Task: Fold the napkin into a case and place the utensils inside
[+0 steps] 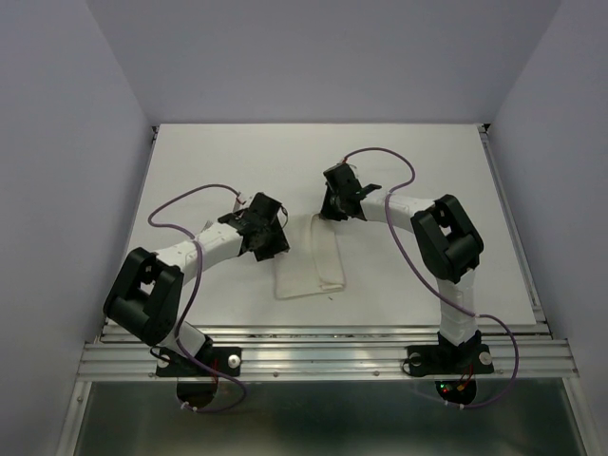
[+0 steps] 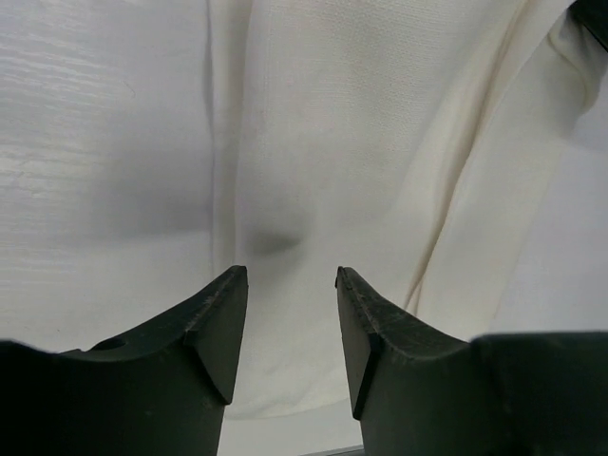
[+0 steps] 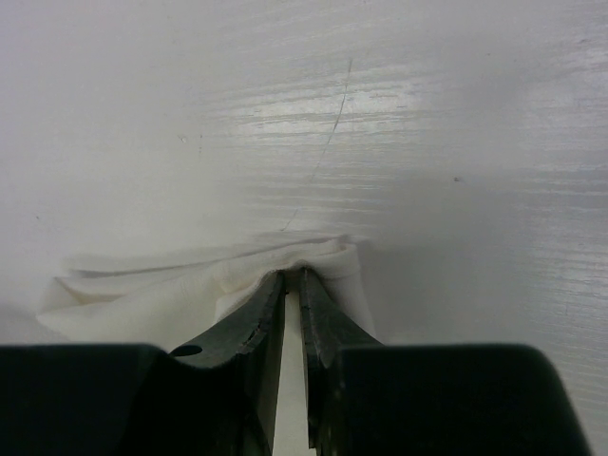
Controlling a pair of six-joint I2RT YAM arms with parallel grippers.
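Observation:
The cream napkin (image 1: pixel 304 271) lies folded on the white table, with a long fold along its right side in the top view. My left gripper hangs over its left part, its fingers apart and open above the cloth, holding nothing. My right gripper is at the napkin's far edge, fingertips close together on a raised fold of the cloth (image 3: pixel 161 294); whether it grips it firmly is hard to tell. Small objects, perhaps utensils (image 1: pixel 208 224), lie at the left, partly hidden by the left arm.
The table (image 1: pixel 427 142) is clear at the back and at the right beyond the right arm. Its metal front rail (image 1: pixel 304 348) runs below the napkin.

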